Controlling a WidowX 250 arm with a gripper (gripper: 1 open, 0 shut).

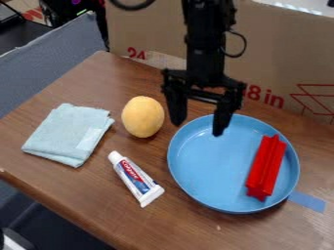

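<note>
My black gripper (197,116) hangs open over the back left edge of a blue plate (209,171), its left finger just right of a yellow, potato-like object (143,116). On the plate's right side lies a pair of red bars (267,166). A Colgate toothpaste tube (136,180) rests on the wooden table in front, left of the plate. A folded pale blue cloth (65,135) lies farther left.
A cardboard panel (280,68) stands along the back of the table (92,195). A grey padded surface borders the left edge. Bare wood shows at the front and back left; blue tape lies right of the plate.
</note>
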